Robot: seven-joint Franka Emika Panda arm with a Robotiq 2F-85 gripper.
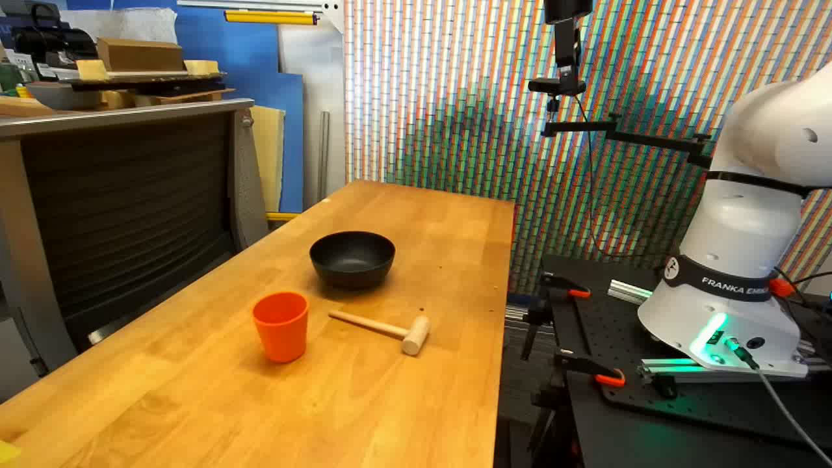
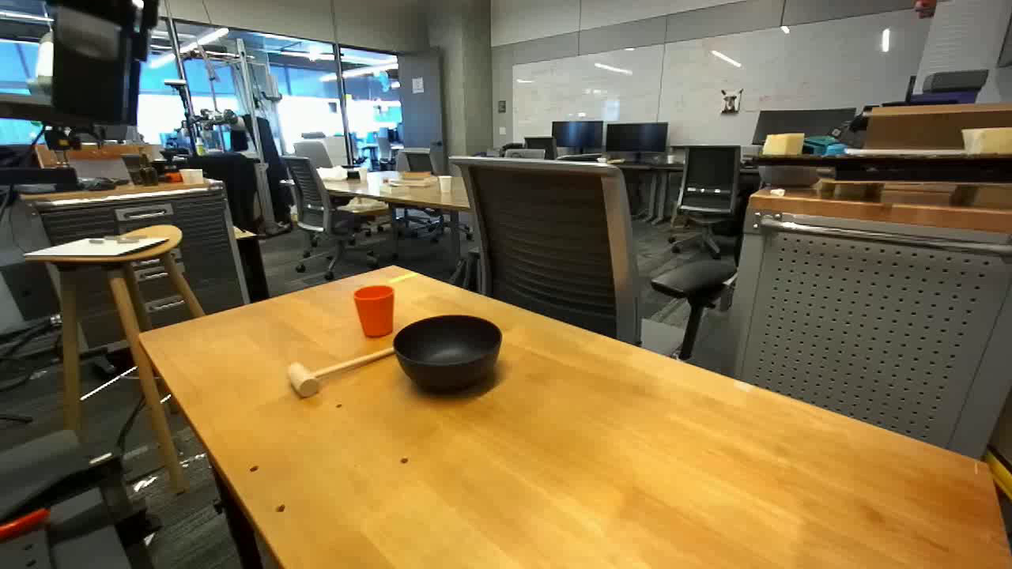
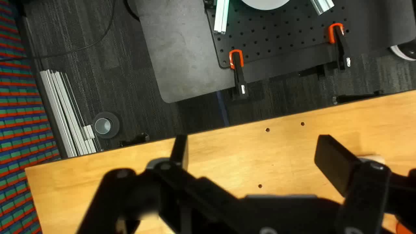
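In the wrist view my gripper is open, its two dark fingers wide apart with bare tabletop seen between them. An orange cup (image 1: 281, 327) stands upright on the wooden table. Behind it in exterior view 1 sits a black bowl (image 1: 352, 261), which looks empty from here. A small wooden mallet (image 1: 383, 326) lies flat beside the cup, its head pointing away from the cup. From the other side, the bowl (image 2: 447, 352) partly hides the handle end of the mallet (image 2: 305, 379), with the cup (image 2: 375, 311) behind. The right finger largely covers a pale piece (image 3: 373, 158), likely the mallet head.
Much of the table (image 1: 374, 413) is bare. A gap separates it from the black robot stand (image 3: 183, 70), where orange-tipped clamps (image 3: 238, 72) stick out. An office chair (image 2: 555, 251) stands close to the table's far side.
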